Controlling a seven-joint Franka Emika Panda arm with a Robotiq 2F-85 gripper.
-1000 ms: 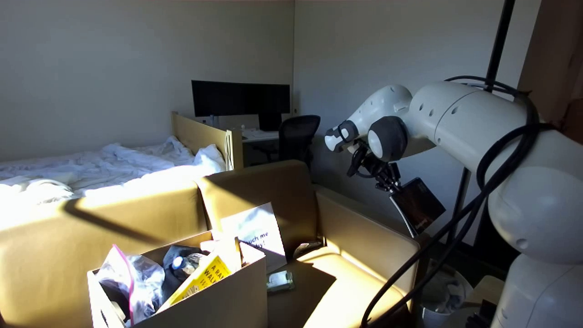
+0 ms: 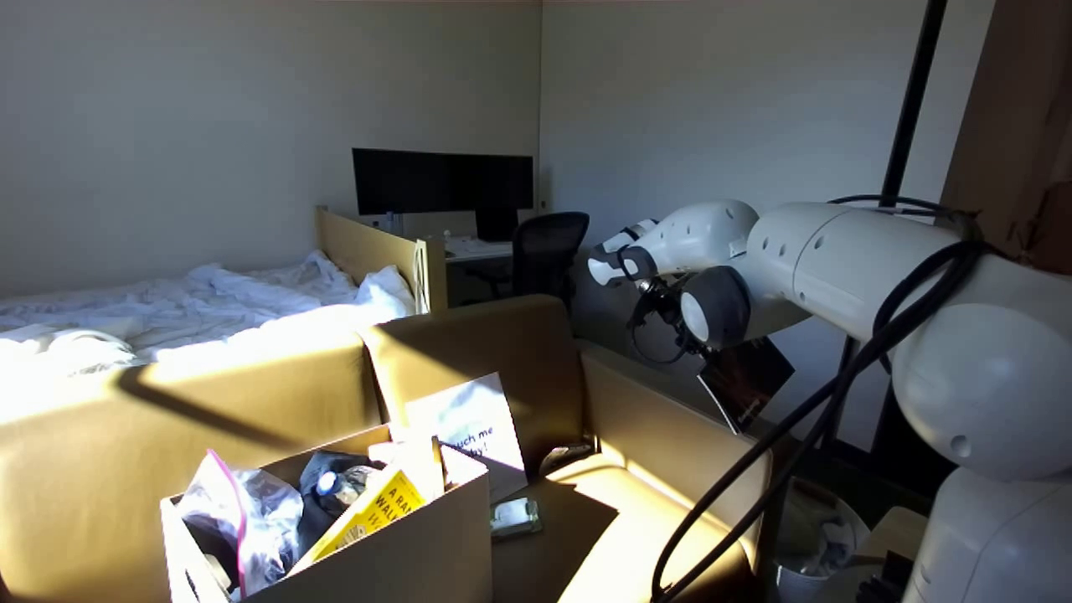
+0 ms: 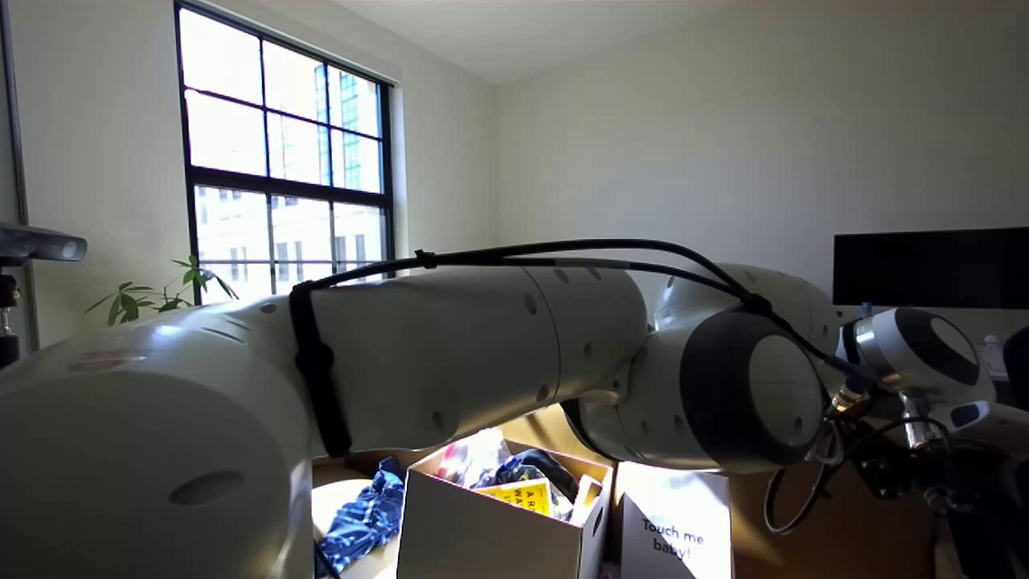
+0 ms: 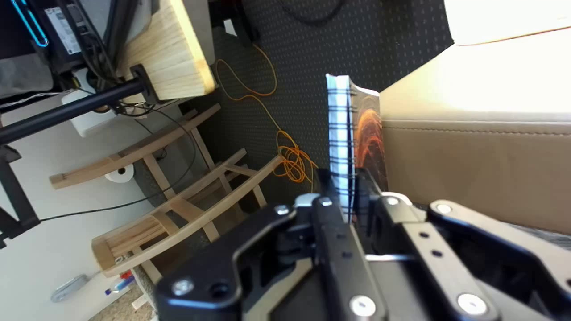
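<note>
A thin, spiral-bound notebook (image 4: 369, 133) with a dark cover and an orange pattern is held by my gripper, which is shut on it. Its wire binding and page edge face the wrist camera. Exterior view 1 has the notebook (image 2: 751, 382) hanging tilted in the air near the sofa's right arm, below the robot's wrist. There the fingers are hard to make out against the dark parts. The notebook cannot be made out in exterior view 2, where the dark hand is at the right edge.
A tan sofa (image 2: 668, 407) carries an open box (image 2: 387, 548) full of bags and a yellow book (image 2: 377, 512). A white sign (image 2: 472, 427) leans behind it. A bin (image 2: 819, 538) stands right of the sofa arm. Wooden furniture (image 4: 182, 200) and an orange cable (image 4: 293, 163) are on the floor side.
The arm has come down at its elbow, and the notebook has shifted left and slightly down in exterior view 1, still in the gripper. The box and sofa are unchanged.
</note>
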